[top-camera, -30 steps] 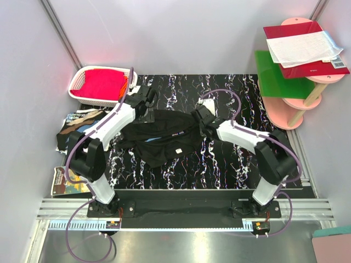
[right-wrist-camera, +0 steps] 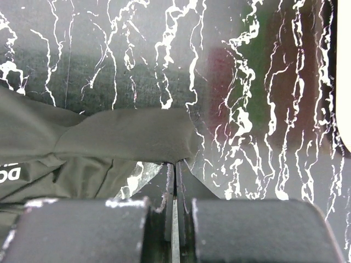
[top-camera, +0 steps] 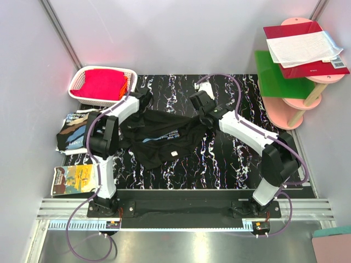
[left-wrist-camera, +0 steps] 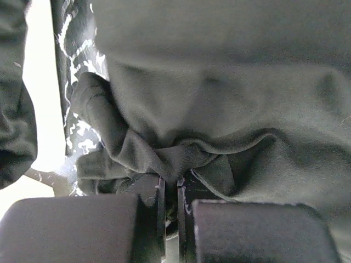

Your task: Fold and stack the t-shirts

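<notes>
A dark t-shirt (top-camera: pixel 164 129) with blue and white lettering lies partly spread and creased across the middle of the table. At its left part, my left gripper is shut on bunched dark cloth (left-wrist-camera: pixel 181 153), and folds hide the exact edge it grips. Over on the right, my right gripper pinches a corner of the same shirt (right-wrist-camera: pixel 126 134), its fingers closed on the fabric. Between the two grippers the upper edge runs fairly taut in the top view.
A white basket (top-camera: pixel 101 102) with red and orange cloth stands at the back left. Below it lie a folded printed black shirt (top-camera: pixel 74 131) and a yellow printed item (top-camera: pixel 74 179). Pink shelves (top-camera: pixel 277 112) occupy the right; bare table shows front and back.
The left gripper has shifted a little left and the left arm has swung, its elbow moving right. More of the shirt's lettering now shows. The right arm has moved only slightly.
</notes>
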